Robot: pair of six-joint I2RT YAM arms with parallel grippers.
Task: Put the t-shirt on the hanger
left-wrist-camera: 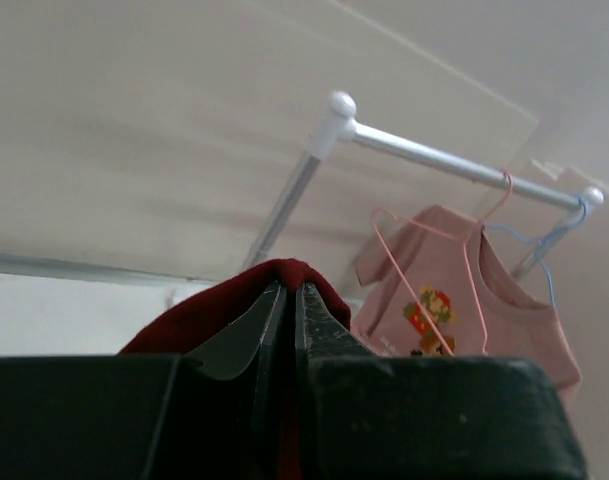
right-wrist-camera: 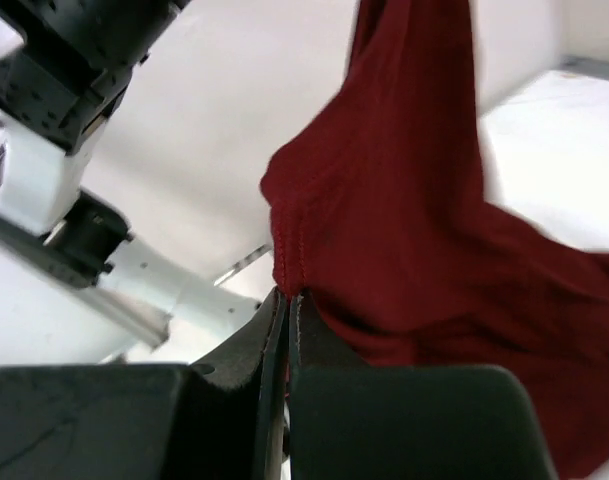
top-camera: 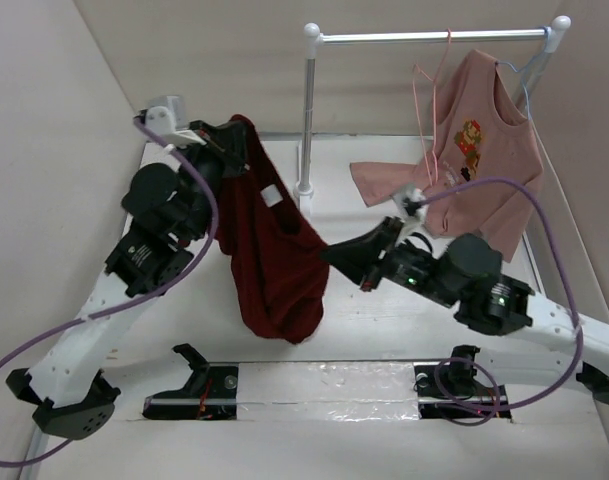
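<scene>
A dark red t-shirt (top-camera: 264, 260) with a white label hangs raised between my grippers. My left gripper (top-camera: 239, 150) is shut on its upper end at the upper left; the cloth bunches behind the fingertips in the left wrist view (left-wrist-camera: 292, 300). My right gripper is shut on the cloth's edge at the shirt's other side, around the middle of the top view. An empty pink hanger (top-camera: 434, 120) hangs from the rail (top-camera: 384, 37).
A pink t-shirt (top-camera: 489, 180) with a printed figure hangs on a blue hanger (top-camera: 514, 67) at the right. The rack's left post (top-camera: 307, 110) stands behind the red shirt. Walls close in both sides.
</scene>
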